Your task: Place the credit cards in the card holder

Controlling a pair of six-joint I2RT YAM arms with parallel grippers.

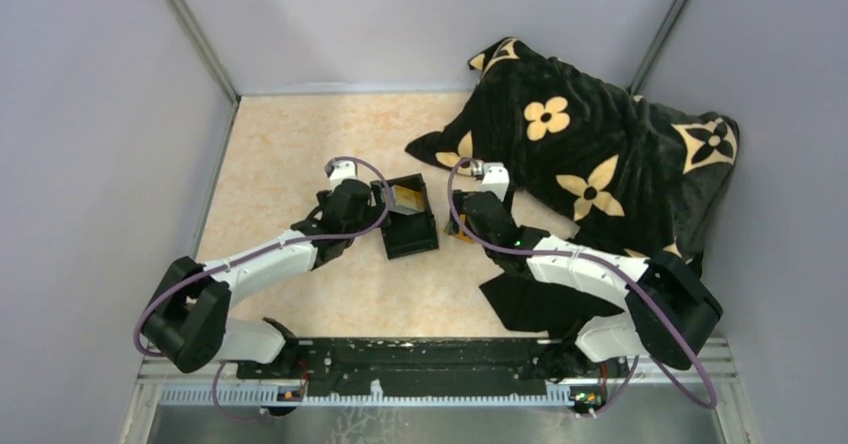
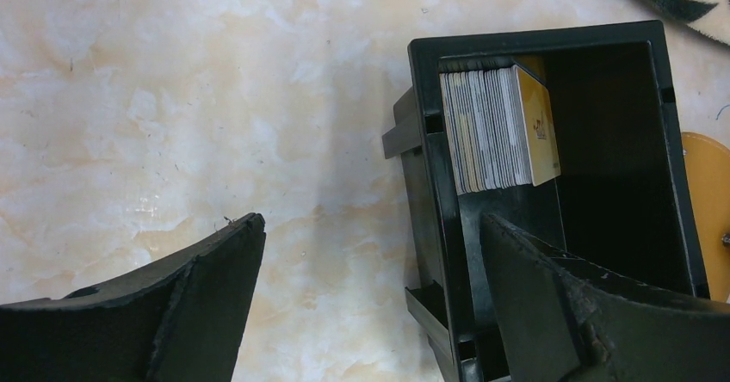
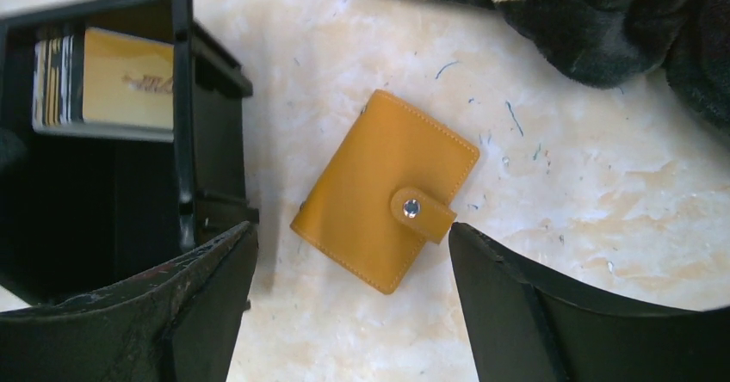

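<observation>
A stack of credit cards (image 2: pixel 486 128) stands on edge in the far compartment of a black box (image 2: pixel 430 81), the outermost card gold. In the right wrist view the orange-brown card holder (image 3: pixel 387 180) lies flat on the table to the right of the box, its snap strap closed. My left gripper is open, its right finger over the box's left side and its left finger over bare table. The right gripper is part open above the card holder, one finger on each side of it and nothing gripped between them.
A black patterned blanket (image 1: pixel 590 154) covers the back right of the table. A dark cloth (image 1: pixel 530 299) lies at the front right. Bare table (image 1: pixel 280 144) stretches to the left of the box.
</observation>
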